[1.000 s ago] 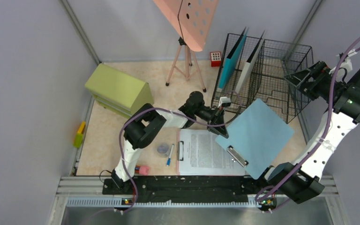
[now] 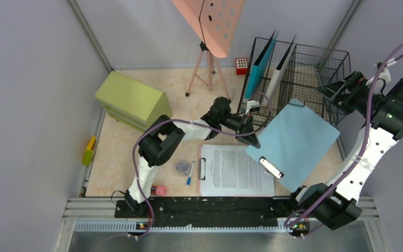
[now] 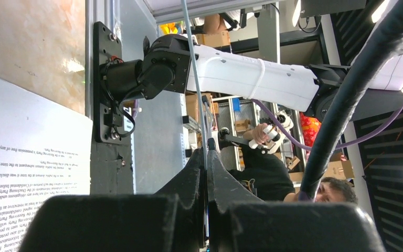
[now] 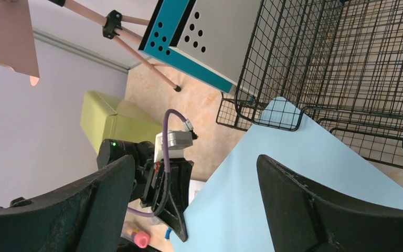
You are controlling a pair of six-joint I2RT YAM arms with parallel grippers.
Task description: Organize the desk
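Note:
A light-blue clipboard [image 2: 299, 142] is pinched near its left corner by my left gripper [image 2: 252, 140], its metal clip facing the front. Seen edge-on in the left wrist view, the blue clipboard [image 3: 193, 58] is a thin line running between the shut fingers. Its far corner overlaps the front rim of the black wire basket [image 2: 322, 84], also seen in the right wrist view. My right gripper is open and empty, over the basket's right side. A second clipboard with printed paper [image 2: 236, 170] lies flat at the front of the desk.
A teal folder [image 2: 260, 68] and a white folder [image 2: 279, 76] stand in the basket's left compartment; the right one looks empty. Also on the desk are a green box [image 2: 131, 100], a tripod [image 2: 210, 73], a marker [image 2: 190, 173] and a small clear cup [image 2: 182, 167].
My left gripper has moved slightly right and back, carrying the blue clipboard until its far corner overlaps the basket's front. The right arm has barely shifted.

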